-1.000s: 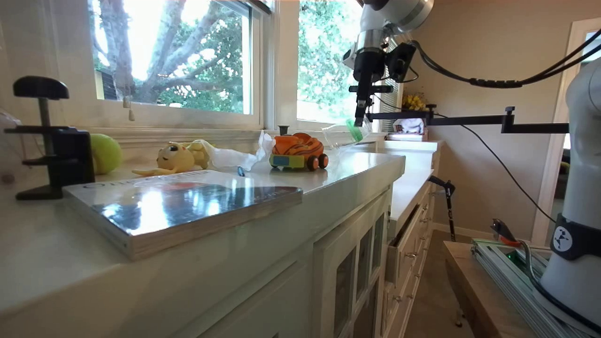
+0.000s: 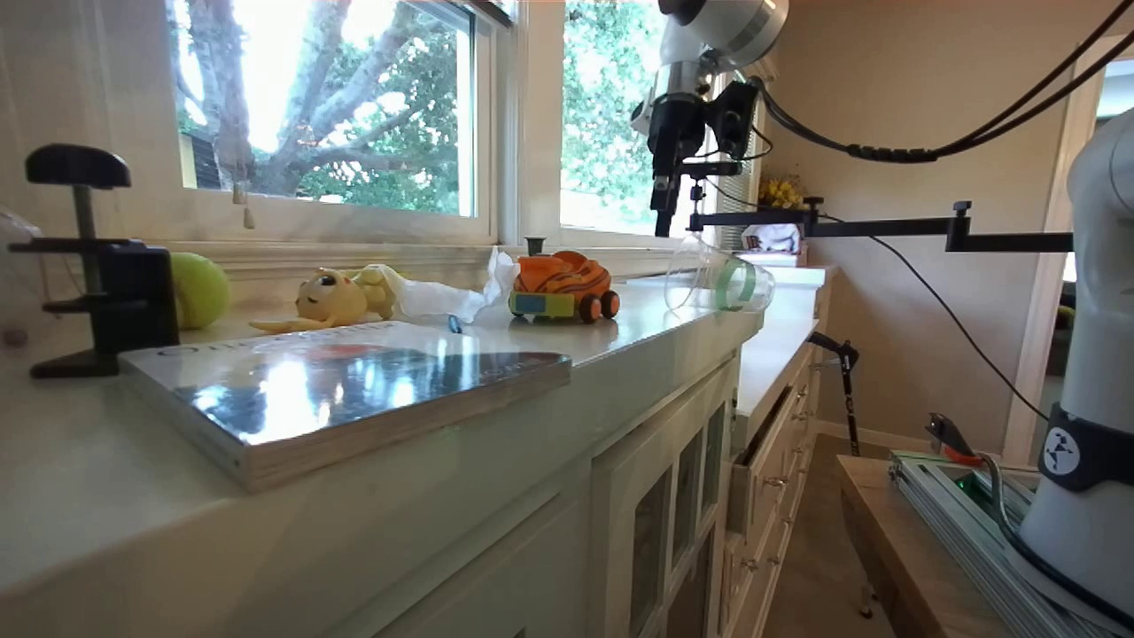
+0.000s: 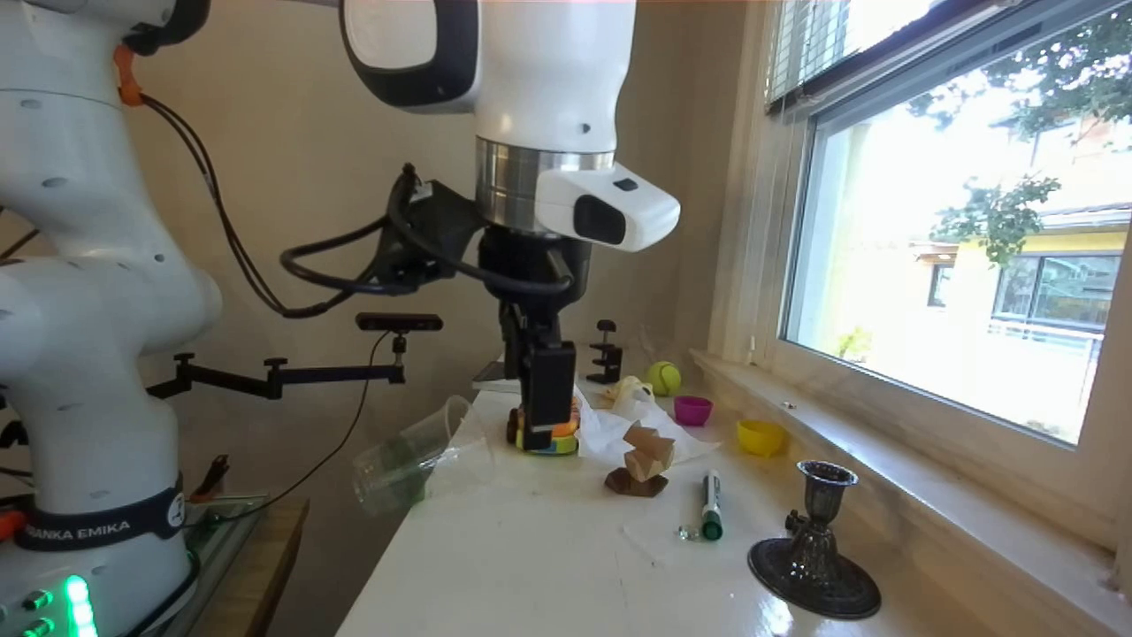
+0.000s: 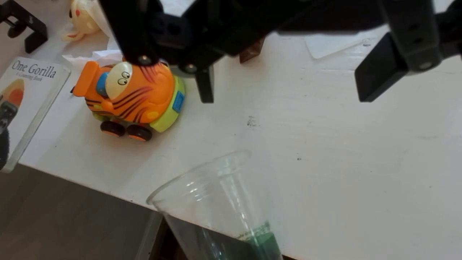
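Above the white counter, my gripper stands open, its fingers wide apart with nothing between them. In exterior view 1 its fingertips are just higher than a clear plastic cup [image 2: 749, 285] with a green band, apart from it. The cup lies on its side by the counter's front edge; in exterior view 2 its base end [image 3: 384, 474] sticks out past that edge. Seen from the wrist, the cup's mouth [image 4: 203, 180] faces an orange toy car [image 4: 134, 93]. Whether the cup is at rest cannot be told.
A book [image 4: 32, 93] lies at the counter's far end, near a black clamp [image 2: 96, 266]. Toward the window are a marker [image 3: 711, 504], a candlestick [image 3: 814, 563], a yellow cup [image 3: 761, 436] and a purple cup [image 3: 692, 410]. Bare counter lies in front.
My gripper has let go of the clear cup, which was up at its fingertips a second ago. The cup has dropped toward the counter's front edge. The arm has shifted slightly left in exterior view 1.
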